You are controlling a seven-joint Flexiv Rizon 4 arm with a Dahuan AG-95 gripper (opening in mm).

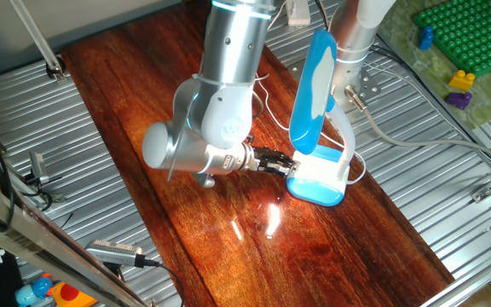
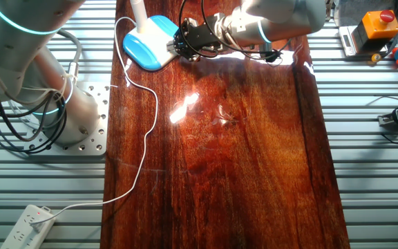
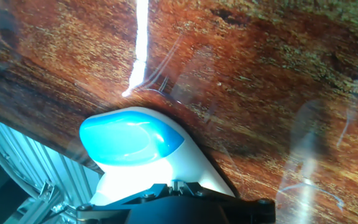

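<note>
A blue-and-white desk lamp stands upright on the wooden board, its long head (image 1: 314, 94) raised above its base (image 1: 318, 192). My gripper (image 1: 294, 168) is low at the edge of that base, on the side toward the middle of the board. Seen from the other side, the gripper (image 2: 172, 47) reaches the white part of the lamp base (image 2: 144, 54). In the wrist view the black fingers meet in front of the base (image 3: 132, 140), and nothing shows between them. Whether the tips touch the base or hover just above it, I cannot tell.
A white cord (image 2: 144, 138) runs from the lamp along the board's edge to a power strip (image 2: 26, 228). Much of the wooden board (image 2: 233, 180) is clear, with bright glare on it. A small camera (image 1: 116, 253) stands beyond the board's edge.
</note>
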